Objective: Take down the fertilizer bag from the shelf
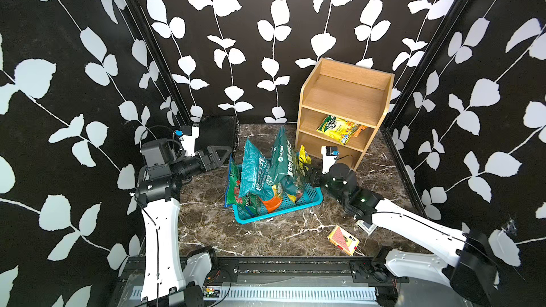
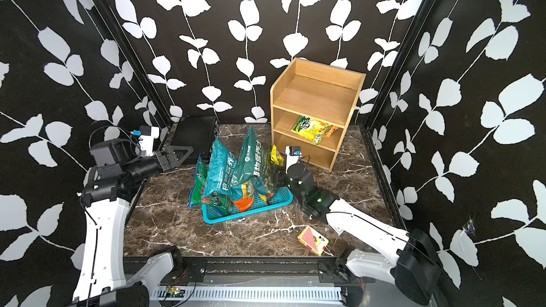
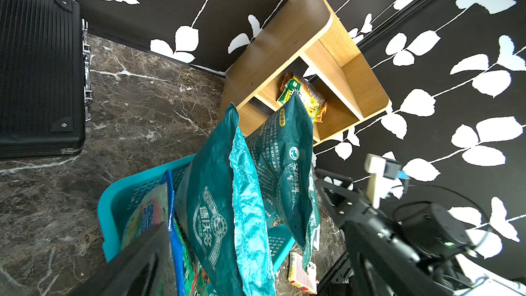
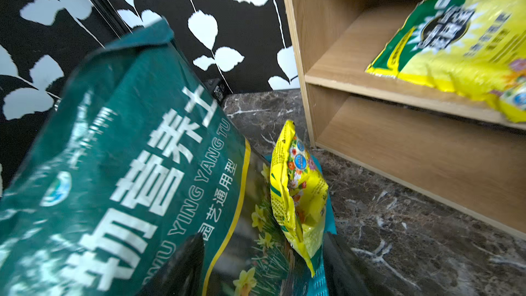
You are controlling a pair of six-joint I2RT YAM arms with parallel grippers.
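Note:
A yellow-green bag (image 1: pixel 335 129) lies on the middle shelf of the wooden cabinet (image 1: pixel 344 96), upper right in the right wrist view. A blue basket (image 1: pixel 267 216) in front of it holds several upright bags, including a large teal bag (image 4: pixel 120 175) and a small yellow bag (image 4: pixel 296 191). My right gripper is beside these bags at the basket's right end, below the shelf, fingers apart with nothing visibly gripped. My left gripper (image 1: pixel 220 155) hangs left of the basket, fingers apart and empty.
A black case (image 3: pixel 38 71) sits at the back left. A card box (image 1: pixel 343 240) and a small square object (image 1: pixel 365 227) lie on the front right of the marble table. Bare table shows at the front and right of the cabinet.

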